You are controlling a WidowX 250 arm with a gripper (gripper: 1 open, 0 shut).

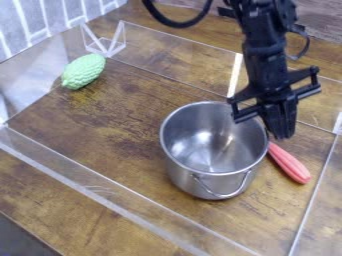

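Note:
A steel pot (201, 160) with a wire handle sits on the wooden table, right of centre, and looks empty inside. My black gripper (278, 120) hangs over the pot's back right rim, its fingers pointing down; whether they are open or shut is unclear. A red, elongated object (290, 165) lies on the table just right of the pot, below the gripper, its upper end partly hidden.
A green knobbly object (83, 71) lies at the back left near a clear plastic barrier. The front left of the wooden table (80, 180) is clear. Clear strips border the work area.

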